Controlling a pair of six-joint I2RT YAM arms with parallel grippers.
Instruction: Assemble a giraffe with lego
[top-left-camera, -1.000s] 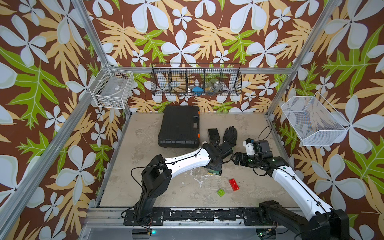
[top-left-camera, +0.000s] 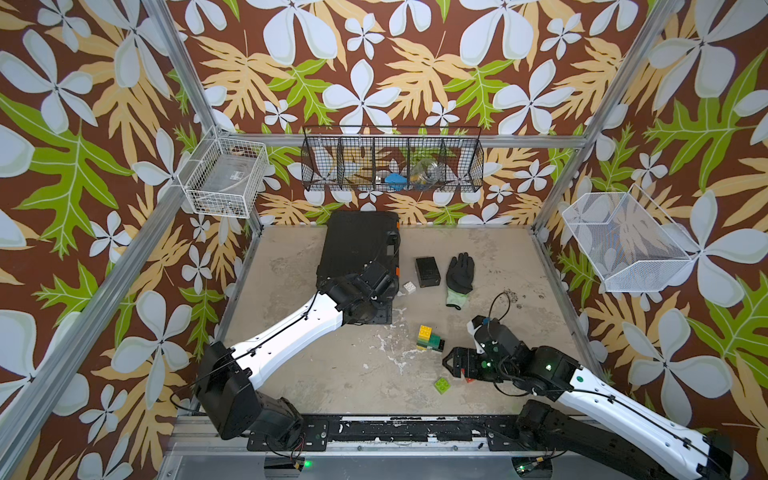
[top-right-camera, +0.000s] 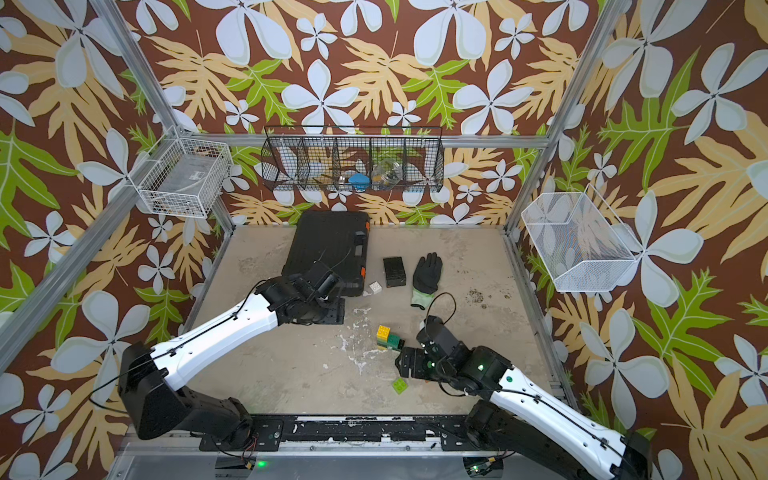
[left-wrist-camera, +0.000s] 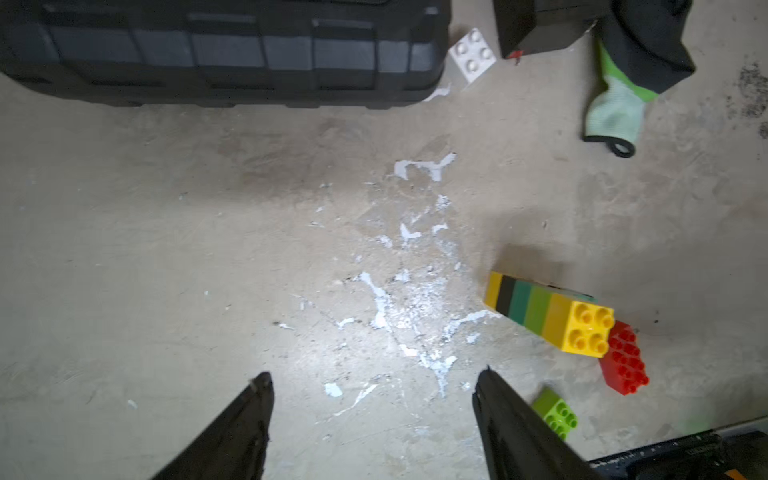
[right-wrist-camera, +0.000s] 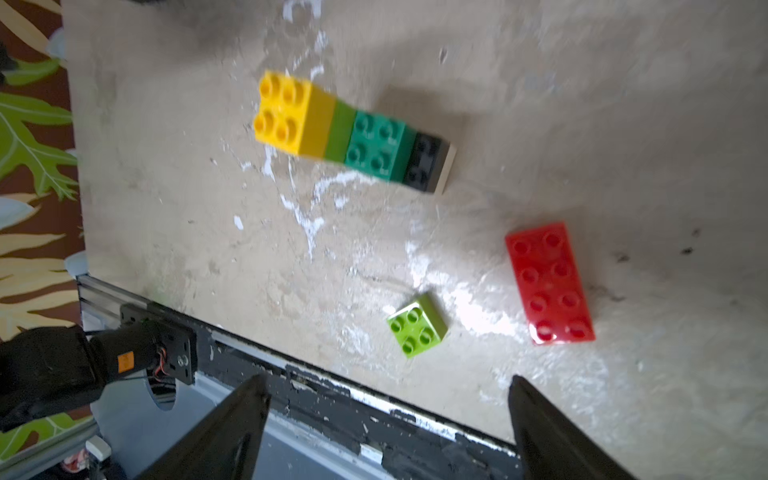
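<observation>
A joined stack of bricks, yellow, light green, dark green and black (right-wrist-camera: 376, 145), stands upright on the table. The red brick (right-wrist-camera: 550, 284) and the small lime brick (right-wrist-camera: 417, 325) lie loose, apart from the stack and each other. My right gripper is open above the table near these two, its fingers spread around nothing; from the top left it mostly hides the red brick. My left gripper hangs left of the stack, fingers apart and empty. A white brick (left-wrist-camera: 473, 55) lies beside the black case.
The black case (top-left-camera: 357, 244) fills the back left of the table. Near it are a black box (top-left-camera: 428, 271) and a dark glove (top-left-camera: 460, 274). Wire baskets hang on the frame. The left front of the table is clear.
My left arm has pulled back leftward from above the stack, uncovering it. My right arm has come down toward the front, over the red brick. The bricks have not visibly moved.
</observation>
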